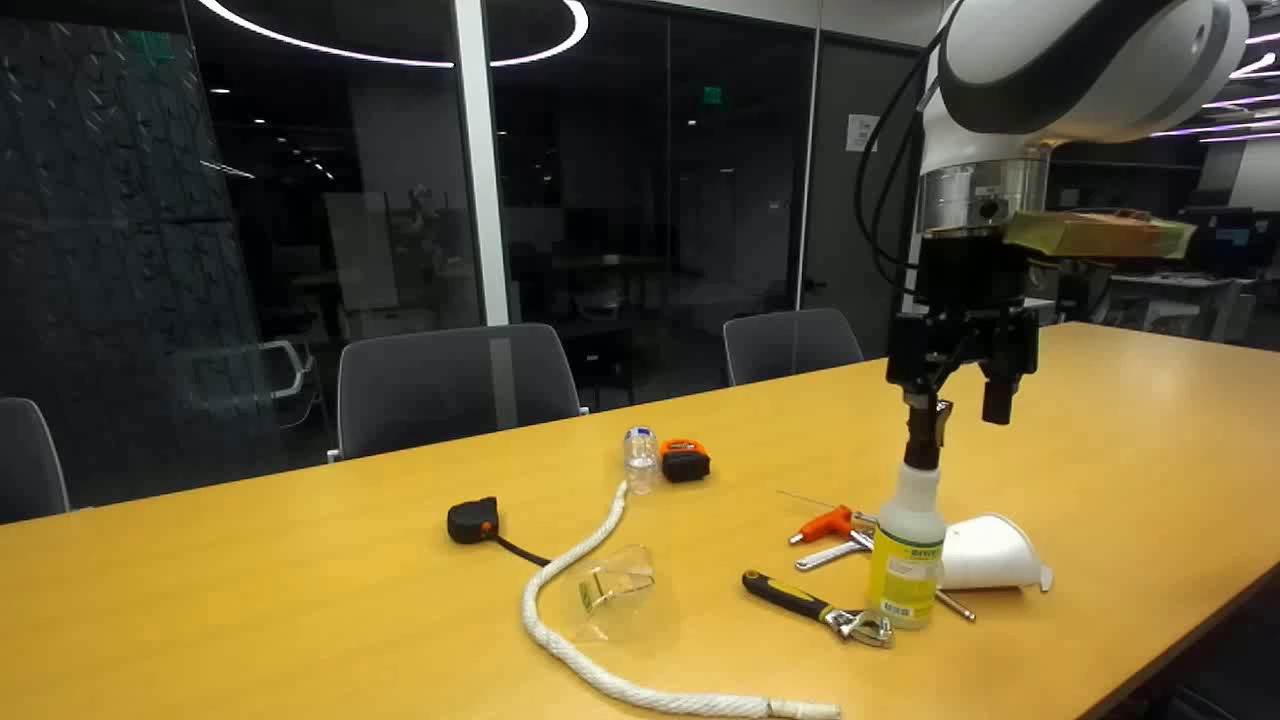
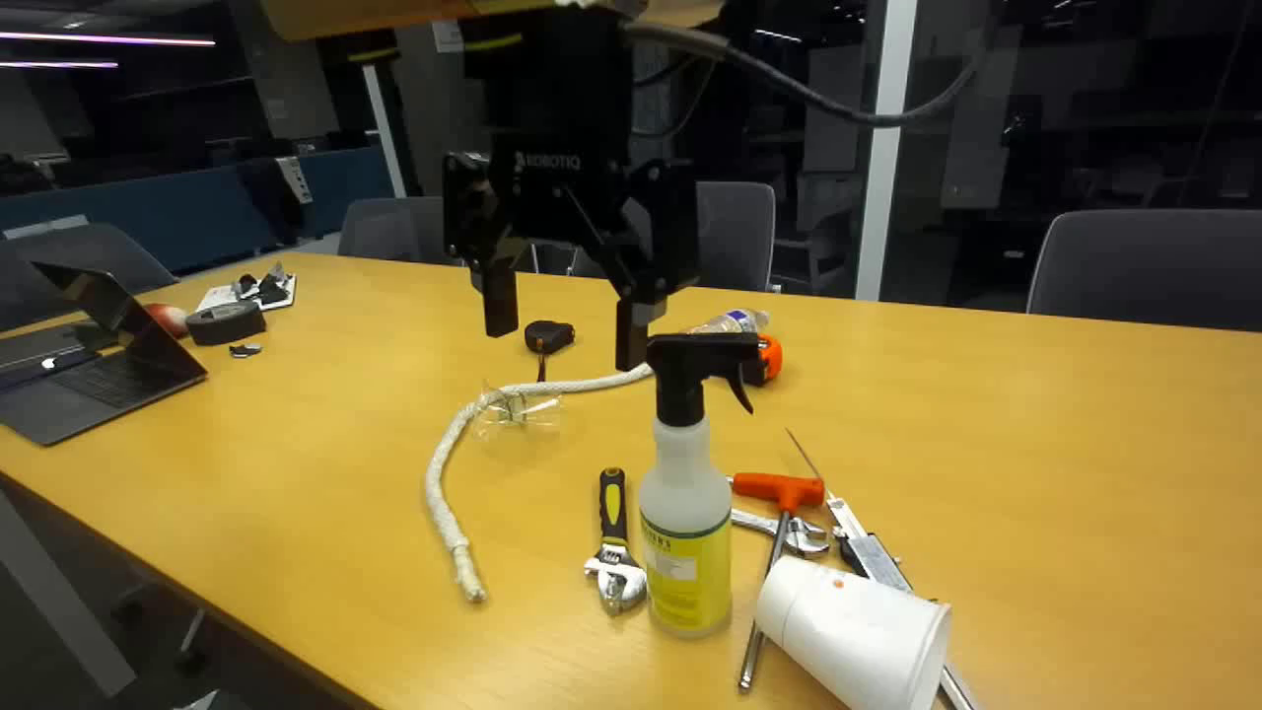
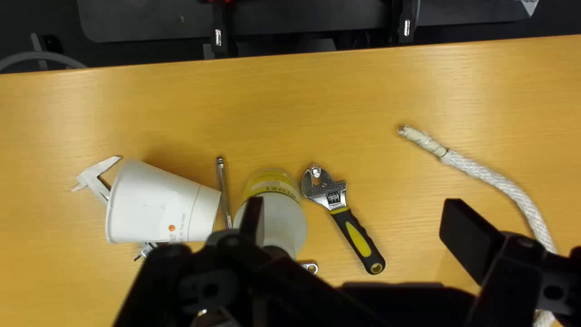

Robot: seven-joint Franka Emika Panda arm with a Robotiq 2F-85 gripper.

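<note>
My gripper (image 2: 565,335) hangs open above the table, its two fingers wide apart with nothing between them. In the wrist view one finger (image 3: 469,240) is at the right and the other covers part of a spray bottle (image 3: 280,218). That bottle (image 2: 686,538) stands upright, with a black trigger head and a yellow label. Beside it lies an adjustable wrench (image 3: 348,220) with a black and yellow handle. A white paper cup (image 3: 160,204) rests on its side. Under and around it are a caliper (image 2: 876,556) and a red-handled tool (image 2: 781,487).
A white rope (image 1: 564,648) curves across the table, near clear plastic glasses (image 1: 618,588). Farther back are a clear bottle (image 1: 642,462), an orange-black tape measure (image 1: 684,461) and a black one (image 1: 473,520). A laptop (image 2: 112,355) sits at the far end. Bare tabletop lies along the near edge.
</note>
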